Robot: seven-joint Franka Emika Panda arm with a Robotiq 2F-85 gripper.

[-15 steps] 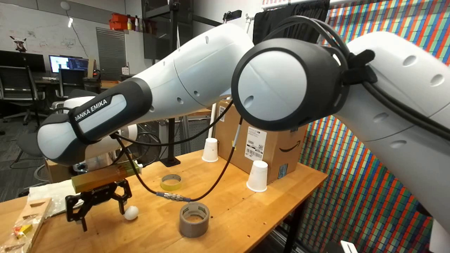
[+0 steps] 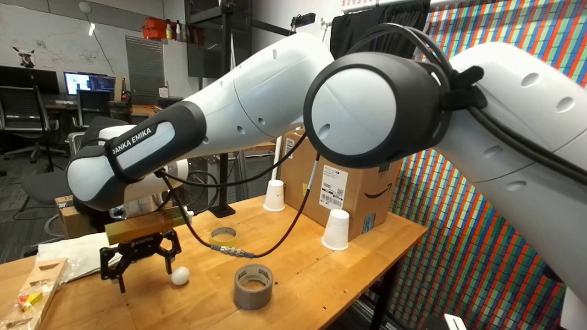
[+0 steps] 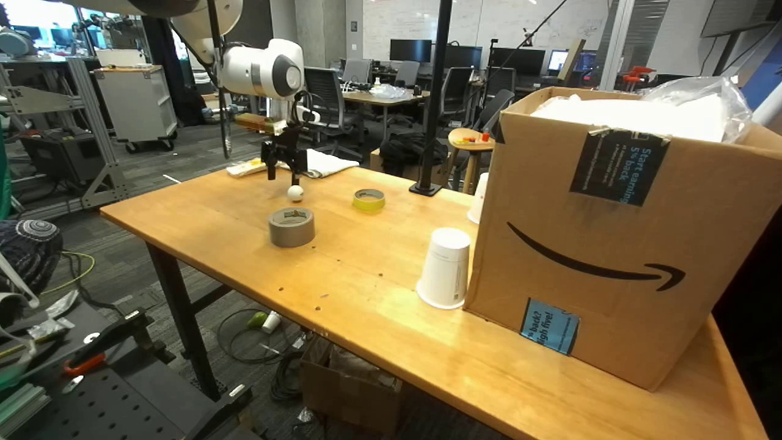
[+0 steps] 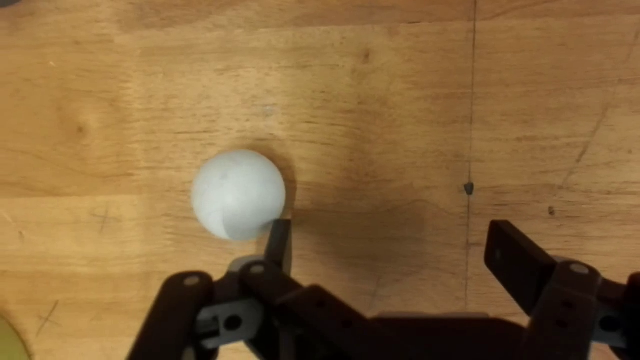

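Observation:
My gripper (image 2: 145,283) stands open over the left part of the table, its fingers wide apart and only bare wood between them. A small white ball (image 4: 238,195) lies on the table just outside the fingers, by the tip of the left finger (image 4: 279,243) in the wrist view. Whether that finger touches the ball I cannot tell. From the other side of the table, the ball (image 3: 294,194) shows just below the gripper (image 3: 283,176).
A grey tape roll (image 2: 253,299) and a yellow tape roll (image 2: 223,237) lie near the ball. Two white cups (image 2: 336,231) stand upside down by a large cardboard box (image 3: 623,220). Left of the gripper are a wooden board (image 2: 47,286) and a white cloth (image 2: 77,252).
The gripper has moved right and slightly up in exterior view 1, still open. The ball has shifted to the right and slightly up as well. Tape rolls and cups stayed put.

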